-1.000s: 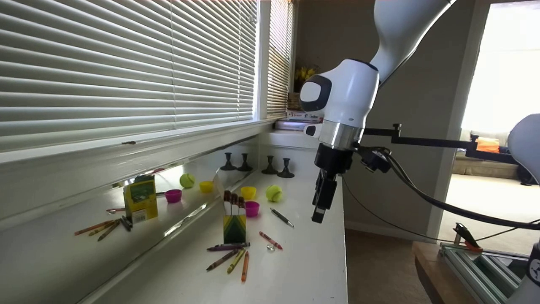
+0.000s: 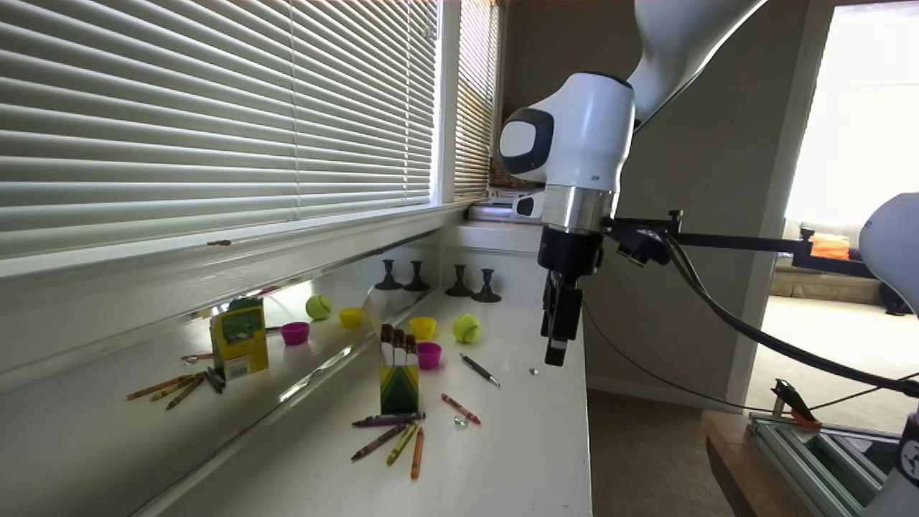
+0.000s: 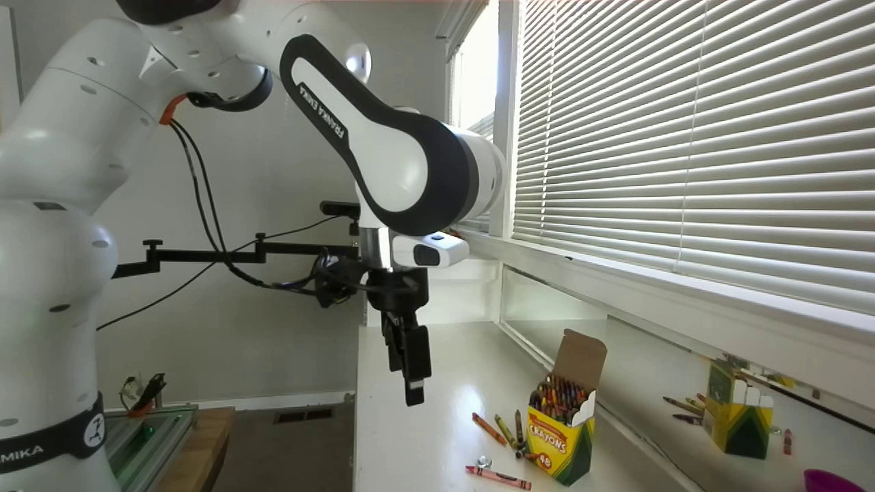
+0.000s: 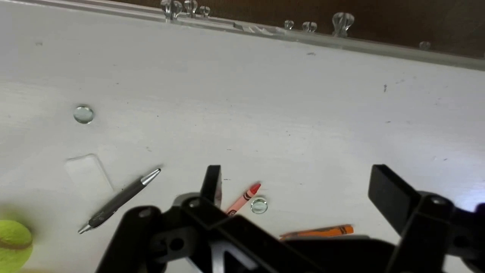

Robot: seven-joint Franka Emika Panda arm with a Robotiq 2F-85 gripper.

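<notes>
My gripper is open and holds nothing; in exterior view 1 it hangs above the right edge of the white shelf. Below it in the wrist view lie a red crayon (image 4: 244,198), partly covered by the left finger, a clear glass bead (image 4: 259,205) and an orange crayon (image 4: 318,232). A dark pen (image 4: 119,200) and a second glass bead (image 4: 83,114) are to the left. The open crayon box (image 3: 560,426), filled with crayons, stands upright by the wall. Several loose crayons, among them a yellow one (image 2: 401,444) and a purple one (image 2: 389,419), lie around its base.
A magenta cup (image 2: 428,355), a yellow cup (image 2: 423,327) and a tennis ball (image 2: 467,328) sit beyond the box. Dark candlesticks (image 2: 486,287) stand at the far end. The reflective back wall mirrors these objects. In the wrist view, the shelf's upper middle is bare.
Seen from exterior view 1, my gripper has risen a little and shifted slightly right. It now hangs more upright. The objects on the shelf have stayed put.
</notes>
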